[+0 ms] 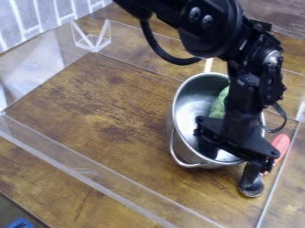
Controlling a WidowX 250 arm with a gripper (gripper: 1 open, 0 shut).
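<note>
A steel pot (191, 111) with a wire handle stands at the right side of the wooden surface. Something green (218, 102) is inside it, largely hidden by the black arm. My gripper (234, 147) is low over the pot's front right part, its fingers open; what lies between them is hard to see. Just right of the pot, a utensil with a red part (280, 143) and a dark metal end (251, 187) lies partly behind the gripper.
Clear acrylic walls (84, 178) border the wooden floor (102, 107), whose left and middle are free. A white slatted frame (30, 18) is at the back left, a blue object (17, 223) at the front left corner.
</note>
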